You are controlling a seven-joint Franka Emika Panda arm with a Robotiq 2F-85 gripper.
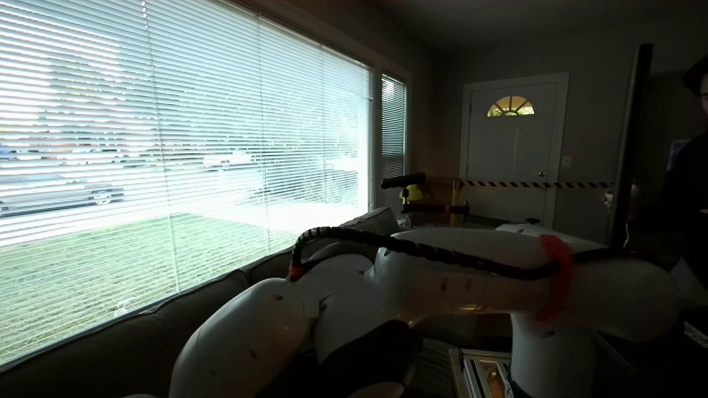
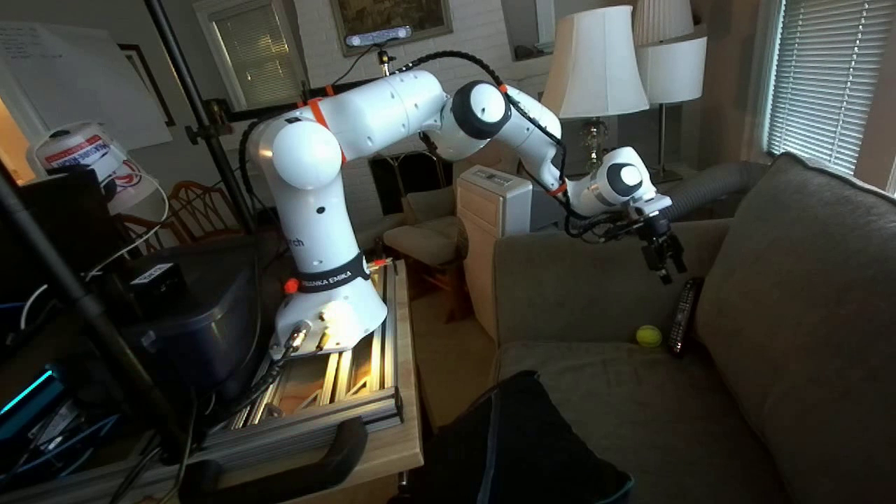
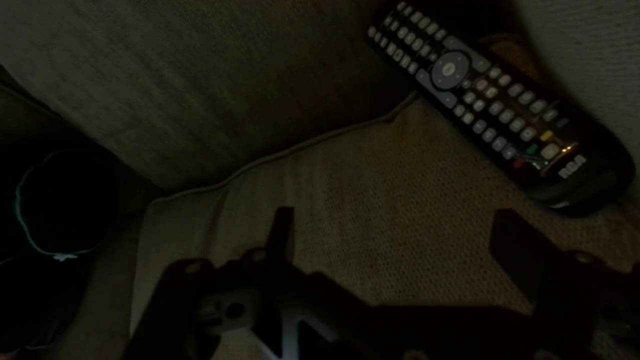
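Note:
My gripper [image 2: 665, 262] hangs over the far end of the sofa, pointing down, its fingers apart. In the wrist view the gripper shows two dark fingers set wide, with only couch fabric visible between them. A black remote [image 3: 480, 99] with many grey buttons lies up and right of the fingers, clear of them. From the second exterior view, the remote [image 2: 684, 315] leans near the backrest, below the gripper. Beside it on the seat sits a yellow-green ball [image 2: 648, 336]; the wrist view does not show it. Exterior view 1 hides the gripper.
The sofa backrest [image 2: 806, 311] rises close to the gripper, and the armrest [image 2: 588, 277] stands behind it. A dark pillow [image 2: 521, 445] lies at the near end. The middle of the seat [image 2: 638, 403] is bare.

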